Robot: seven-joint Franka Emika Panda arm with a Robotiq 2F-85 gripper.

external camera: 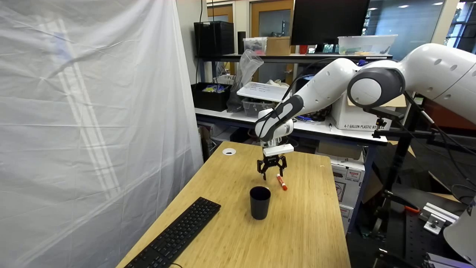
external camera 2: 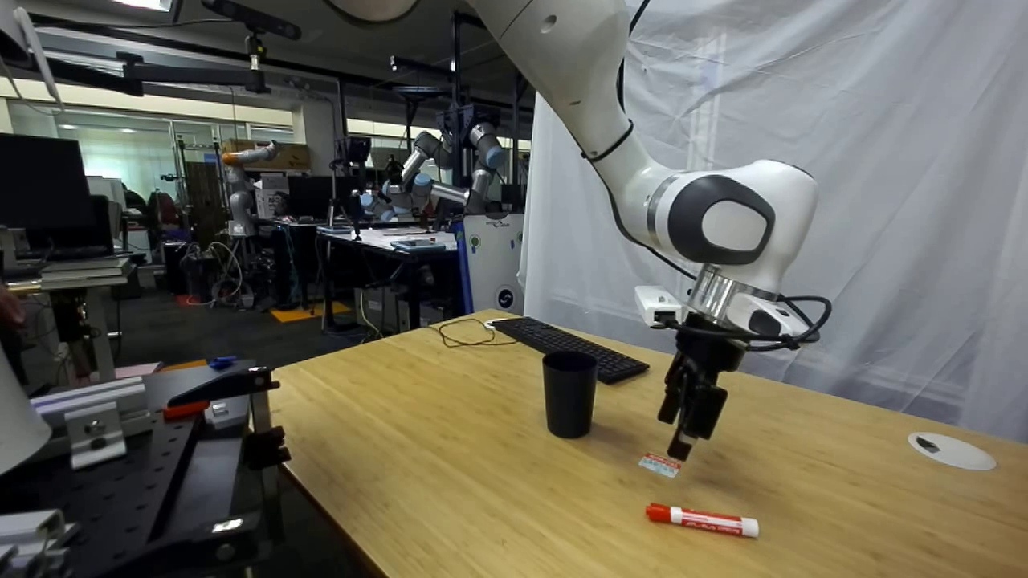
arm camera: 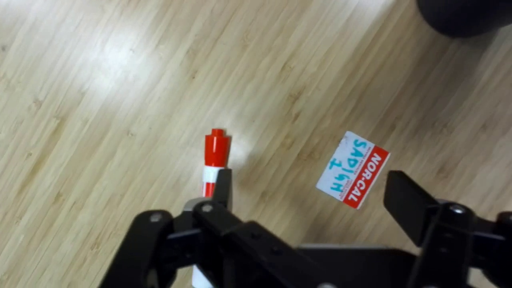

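Note:
A red-and-white marker [external camera 2: 703,520] lies flat on the wooden table; exterior view 1 shows the marker [external camera: 282,182] just to the right of my gripper [external camera: 273,174]. The gripper hangs low over the table, its fingers spread apart and nothing between them. In the wrist view the left finger [arm camera: 223,189] covers the middle of the marker [arm camera: 217,153], whose red cap end stays visible. A flat NOR-CAL label [arm camera: 354,169] on the table shows through the gap between the fingers. The upright black cup [external camera: 260,203] stands nearer exterior view 1's camera than the gripper.
The black keyboard [external camera: 178,232] runs along the table's curtain side. A white disc [external camera 2: 951,451] lies flat near the far end. The stretch of table [external camera 2: 434,453] in front of the cup is bare.

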